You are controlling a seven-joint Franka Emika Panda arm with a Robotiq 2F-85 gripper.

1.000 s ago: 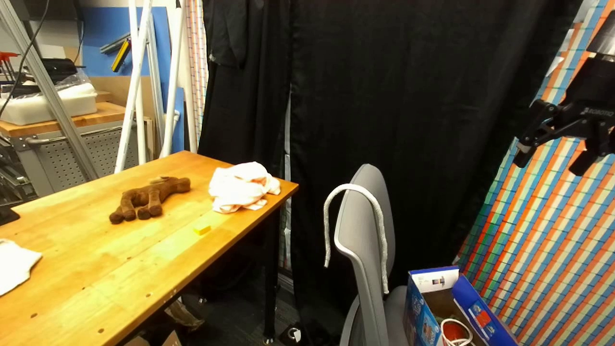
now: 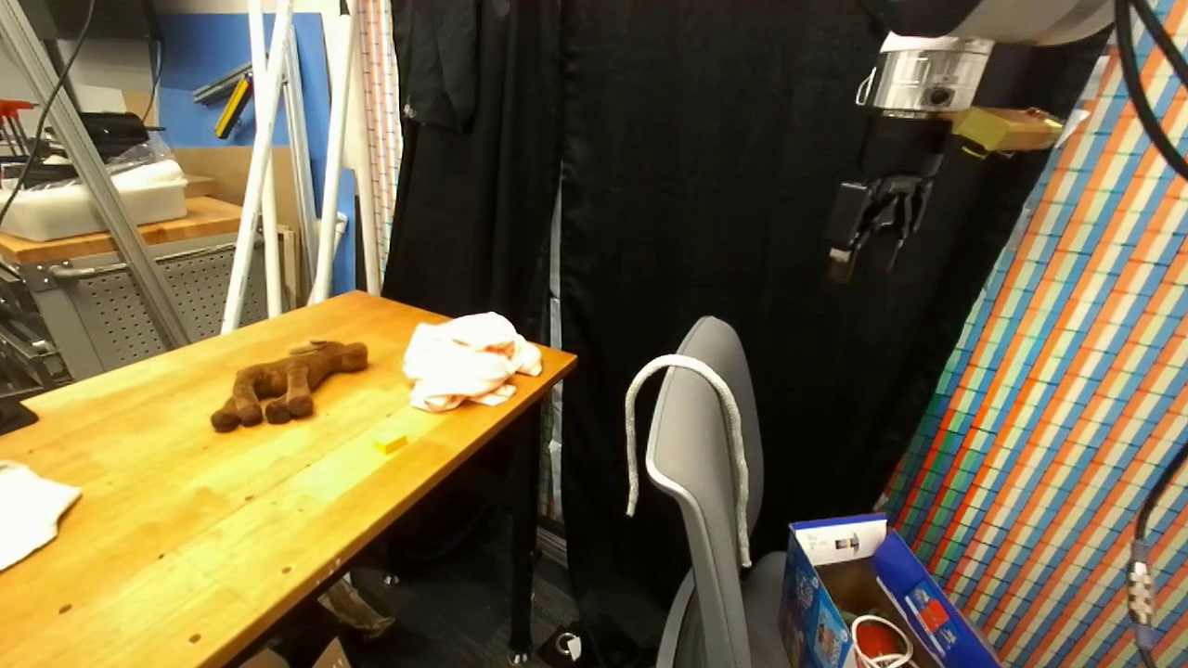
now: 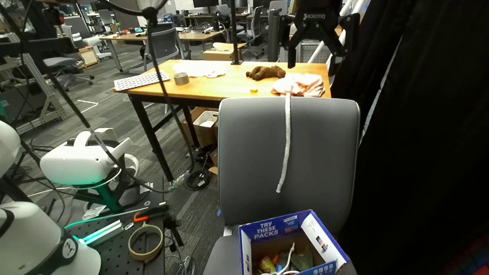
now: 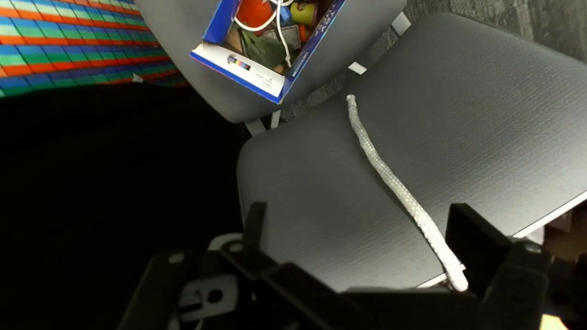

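A whitish rope (image 2: 718, 390) is draped over the top of a grey office chair's backrest (image 3: 252, 151), one end hanging down each side. My gripper (image 3: 314, 66) is open, its two fingers spread well apart. In exterior view 1 the gripper (image 2: 869, 267) hangs in the air, above and to the right of the backrest, clear of the rope. Looking down in the wrist view, the rope (image 4: 399, 189) runs along the backrest toward the right finger (image 4: 476, 242). Nothing is held between the fingers.
On the chair seat stands a blue-and-white box (image 3: 275, 227) with assorted items inside. Behind the chair, a wooden table (image 2: 267, 490) carries a brown plush animal (image 2: 295, 384), a pale pink cloth (image 2: 468, 362) and a small yellow block (image 2: 390, 443). A black curtain (image 2: 668, 167) borders one side.
In exterior view 1 my gripper has moved left from the right edge, nearer the chair, and has turned. Rope, chair and box stay where they were.
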